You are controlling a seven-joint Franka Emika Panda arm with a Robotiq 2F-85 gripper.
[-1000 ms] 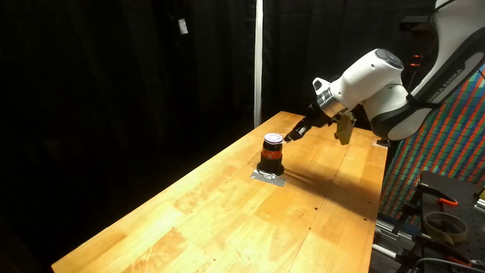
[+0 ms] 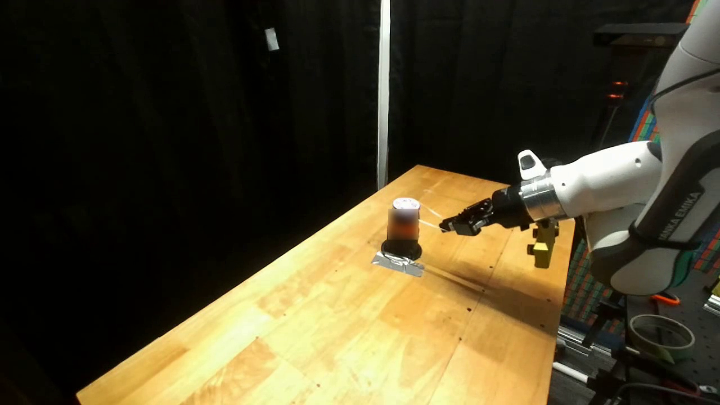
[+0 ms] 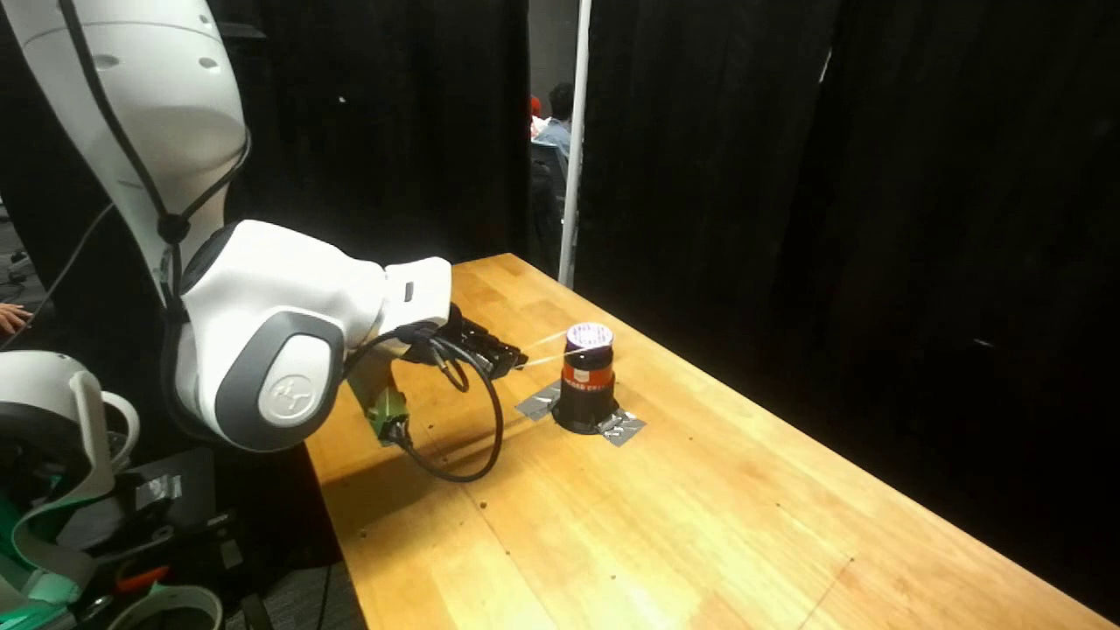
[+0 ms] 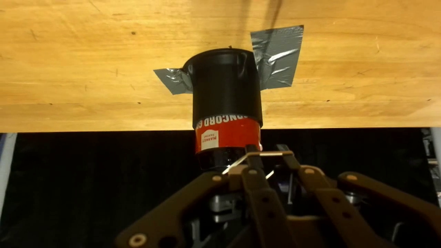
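A jar with a red label [image 3: 588, 374] and a pale lid [image 3: 590, 335] stands upright in a black holder [image 4: 227, 86] on the table. My gripper [image 3: 521, 362] is beside the jar, clear of it, at about the height of its upper part. From the fingertips a thin pale rubber band [image 3: 546, 360] runs in two taut strands to the jar, near its lid. In the wrist view the band [image 4: 268, 154] crosses the tips of my gripper, looped round their outside, a narrow gap showing between the fingers. The jar's far side is hidden.
Grey tape [image 4: 279, 55] fixes the holder to the wooden table [image 2: 324, 317]. The table's front part is bare. Black curtains [image 2: 169, 135] hang beyond the table's edge, and a pale pole [image 2: 383, 94] stands at the back.
My gripper has drawn back from the jar to the right and tipped nearer to level. The band now shows stretched between gripper and jar; the jar has stayed in place.
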